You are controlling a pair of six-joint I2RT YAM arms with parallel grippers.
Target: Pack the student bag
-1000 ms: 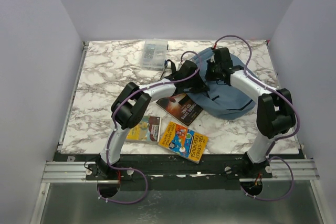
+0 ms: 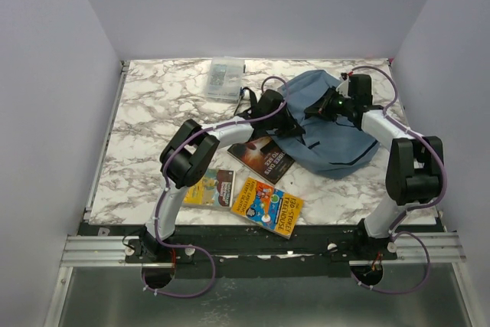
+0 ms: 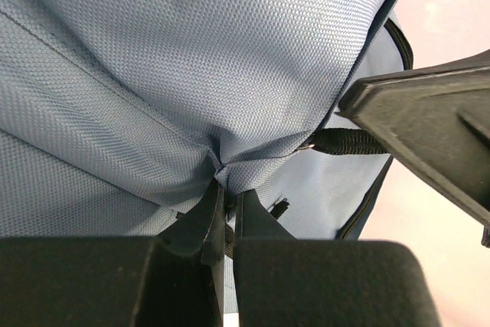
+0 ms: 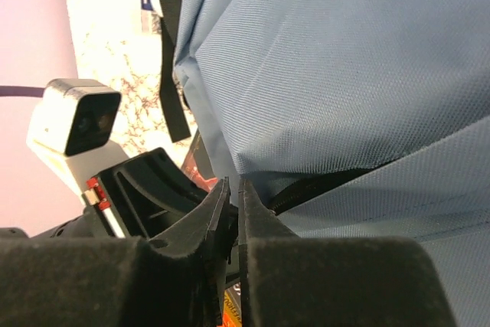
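Note:
The blue-grey bag [image 2: 337, 151] lies open across the table's right half, its fabric in folds. My left gripper is shut on a gathered fold of that fabric near a zipper, at the bag's left part. My right gripper is shut over the bag's upper right, at an opening between folds; the frames show nothing clearly between its fingers. Books lie left of and below the bag: a dark one [image 2: 260, 158], a yellow one [image 2: 208, 189] and an orange one [image 2: 268, 208].
A clear plastic case [image 2: 223, 79] stands at the back. The table [image 2: 138, 128] is bare on the left. The two arms are close together over the bag, with a dark strap beside the left one.
My right arm has swung to the right, and the bag's right part has spread rightward with it. My left arm stays nearly in place.

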